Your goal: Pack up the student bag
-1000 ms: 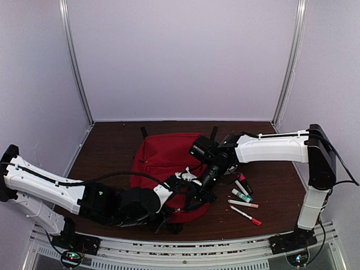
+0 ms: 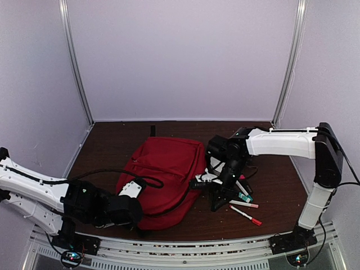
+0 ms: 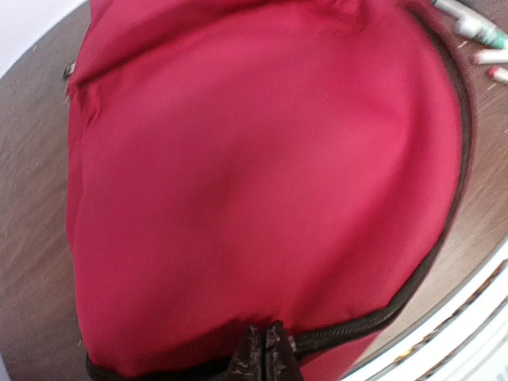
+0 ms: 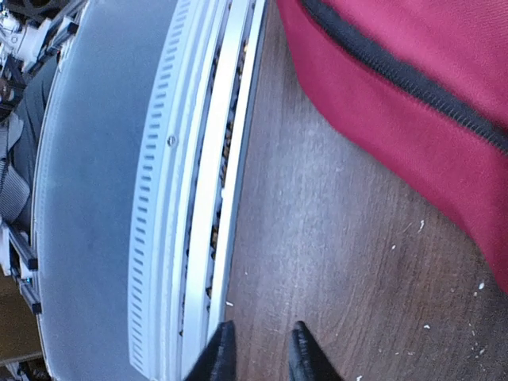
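Observation:
The red backpack point(image 2: 163, 157) lies on the dark table, its black zipper curving along the side and lower end. My left gripper is shut at that zipper's lower stretch, by a small pull tab; whether the tab is between its fingers I cannot tell. My right gripper hangs over bare table beside the bag's right edge, fingers part open with nothing seen between them. Markers point(image 2: 243, 218) and a teal glue stick point(image 2: 244, 197) lie to the bag's right, partly behind the right arm.
The metal front rail point(image 4: 206, 198) runs along the table's near edge. Bare table point(image 2: 112, 140) shows at the back left. Walls enclose the back and both sides.
My left gripper has moved left and the bag has shifted left with it. My right arm has moved right, off the bag.

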